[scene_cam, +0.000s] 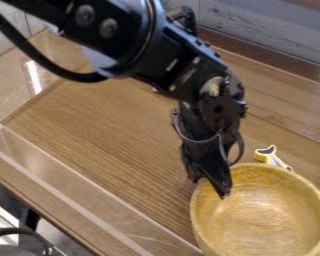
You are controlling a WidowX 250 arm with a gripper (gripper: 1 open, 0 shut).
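Observation:
The black gripper (211,178) points down at the left rear rim of a large wooden bowl (263,220) at the lower right. Its fingers look shut, and nothing shows clearly between them. The bowl's interior looks empty. A small white and yellow object (268,156) lies just behind the bowl, too small to identify.
The wooden table (89,140) is clear to the left and centre, with a clear edge strip along the front left. A pale panelled wall (276,45) stands at the back. Part of a dark round object (9,238) shows at the bottom left.

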